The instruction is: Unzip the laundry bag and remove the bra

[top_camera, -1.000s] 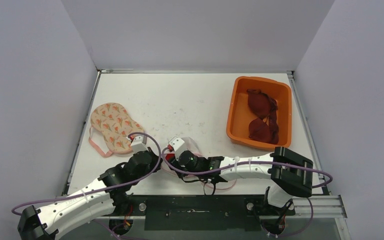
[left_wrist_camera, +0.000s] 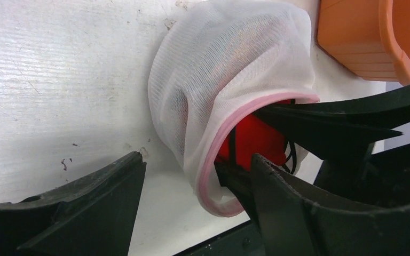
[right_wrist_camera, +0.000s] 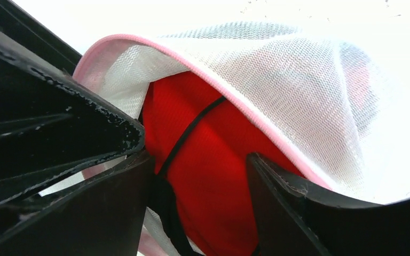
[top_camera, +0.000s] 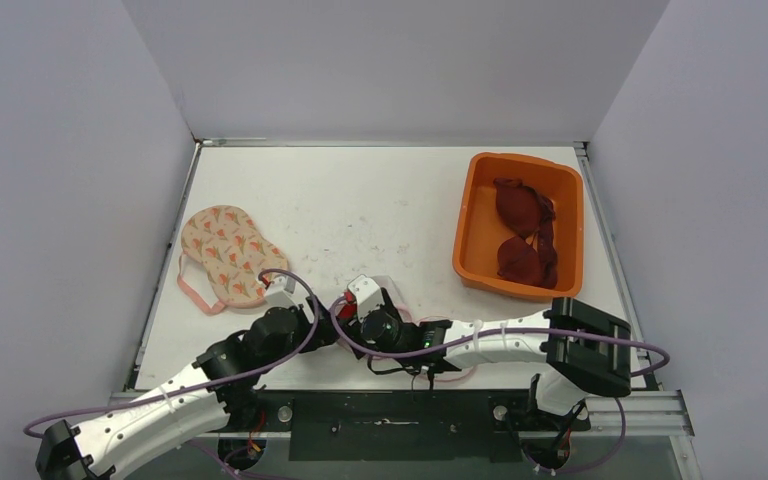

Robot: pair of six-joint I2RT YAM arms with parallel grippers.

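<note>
The white mesh laundry bag point(left_wrist_camera: 213, 69), trimmed in pink, lies at the table's front middle with its mouth spread open. Inside shows a red bra point(right_wrist_camera: 208, 144) with black straps. In the right wrist view, my right gripper is at the bag's mouth, its fingers apart on either side of the red fabric, not visibly pinching it. My left gripper stands open beside the pink rim, with no fabric visibly gripped. One of its fingers point(right_wrist_camera: 58, 122) crosses the right wrist view. From above, the arms hide most of the bag.
An orange bin point(top_camera: 470, 220) at the right holds a dark red bra point(top_camera: 518, 210). A peach floral-patterned item point(top_camera: 225, 245) with a pink strap lies at the left. The table's back middle is clear.
Both grippers have shifted slightly right and towards the table's front in the top view. Less red shows beside the right gripper there. The bin and floral item have not moved.
</note>
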